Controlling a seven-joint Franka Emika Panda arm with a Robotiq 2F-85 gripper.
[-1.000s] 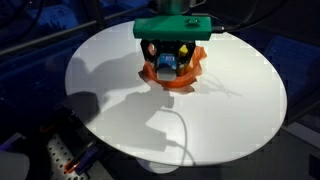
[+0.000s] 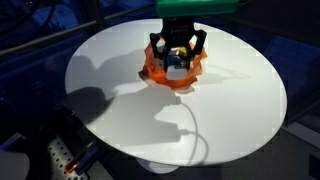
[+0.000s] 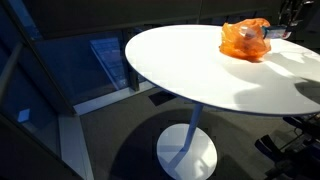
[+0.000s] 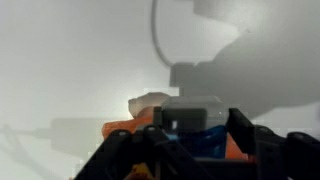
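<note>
On the white table sits an orange bag [image 2: 187, 83], its mouth open with a few items inside. My gripper [image 2: 177, 62] is over the bag, pointing down, with its fingers shut on a small blue and clear object [image 2: 176, 72]. The wrist view shows the object's pale top [image 4: 195, 112] and blue lower part between the dark fingertips; what it is cannot be made out. Orange bag material [image 4: 118, 128] shows beneath it, along with a pinkish-brown item [image 4: 148, 103]. From the side, the bag [image 3: 240, 42] stands close to the gripper, which is partly cut off.
The round white table [image 2: 235, 110] is clear in front of the bag and on both sides. A thin curved shadow lies across its near part. Its single pedestal stands on a round base [image 3: 187, 152]. Dark floor and windows surround it.
My gripper has shifted a little to the right, and its green body has moved up in the picture. The blue and clear object has moved along with the fingers. The bag has stayed put.
</note>
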